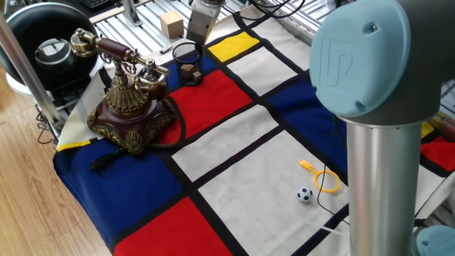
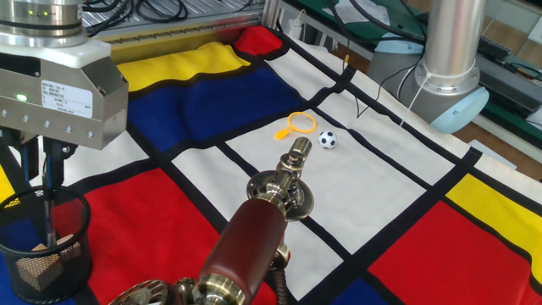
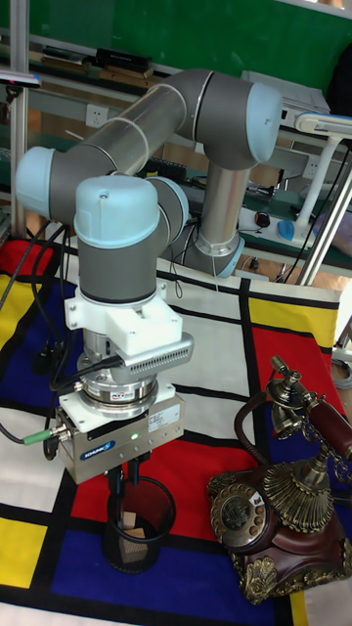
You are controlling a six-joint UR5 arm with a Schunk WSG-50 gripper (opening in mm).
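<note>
The black mesh cup (image 3: 141,527) stands on the blue patch of the cloth, with small wooden blocks (image 2: 44,264) inside it. My gripper (image 3: 124,497) points down at the cup's rim. In exterior view 2 a dark finger (image 2: 54,165) reaches down at the mesh cup (image 2: 74,254). Fingertips and rim overlap in the views, so whether the fingers grip the rim stays unclear. From exterior view 1 only the lower end of the gripper (image 1: 200,51) shows, above the cup (image 1: 189,70).
An ornate telephone (image 1: 131,107) stands close beside the cup. A small football (image 1: 304,193) and a yellow-orange racket-shaped ring (image 1: 327,180) lie on the white patch. Another wooden block (image 1: 171,24) sits at the back edge. The cloth's middle is clear.
</note>
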